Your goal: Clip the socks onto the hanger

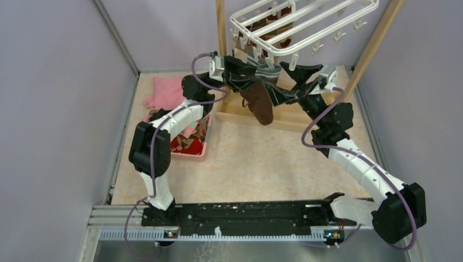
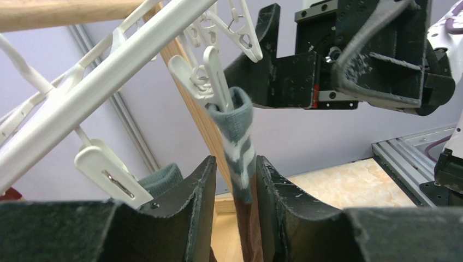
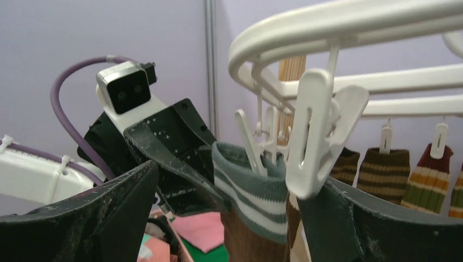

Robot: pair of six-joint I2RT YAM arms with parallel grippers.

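A brown sock (image 1: 257, 103) with a grey-and-white striped cuff hangs at the front left corner of the white hanger (image 1: 306, 41). In the left wrist view, a white clip (image 2: 199, 82) has its jaws at the top of the cuff (image 2: 236, 128). My left gripper is partly open around the striped sock, with a gap showing on its left side. My right gripper is partly open, its fingers (image 3: 112, 218) apart, with the striped cuff (image 3: 254, 191) beyond them. Whether the fingers touch the sock there is unclear.
Several striped socks (image 3: 382, 169) hang farther back on the hanger. Empty clips (image 1: 338, 36) line its right side. A pink basket (image 1: 188, 156) of socks and a pink cloth (image 1: 165, 93) lie at left. The table's front middle is clear.
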